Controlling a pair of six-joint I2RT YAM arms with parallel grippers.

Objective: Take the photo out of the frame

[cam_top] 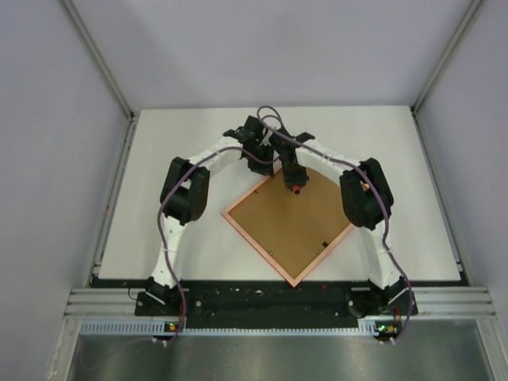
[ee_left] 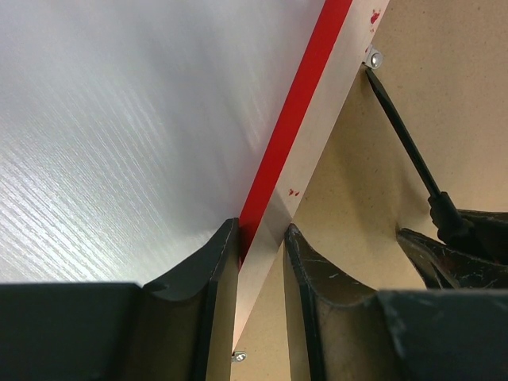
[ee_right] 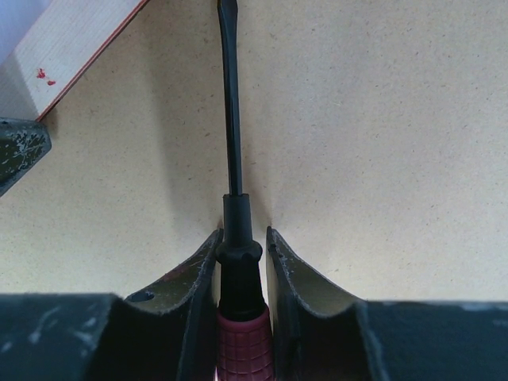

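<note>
The picture frame lies back side up, its brown backing board (cam_top: 290, 218) inside a pinkish wooden border (cam_top: 258, 248). My left gripper has its fingers on either side of the frame's edge, the red-and-pale rail (ee_left: 298, 143) between them. A screwdriver with a black shaft (ee_right: 232, 119) and dark red handle (ee_right: 244, 345) is held in my right gripper, shut around its black collar. In the left wrist view the screwdriver's tip (ee_left: 369, 73) reaches a small metal clip (ee_left: 373, 58) at the border's inner edge. The photo is hidden.
Another metal clip (ee_left: 239, 356) sits lower on the same rail, and a dark tab (cam_top: 325, 244) lies near the right border. White tabletop (cam_top: 171, 250) is clear to the left. Both arms are close together over the frame's upper part.
</note>
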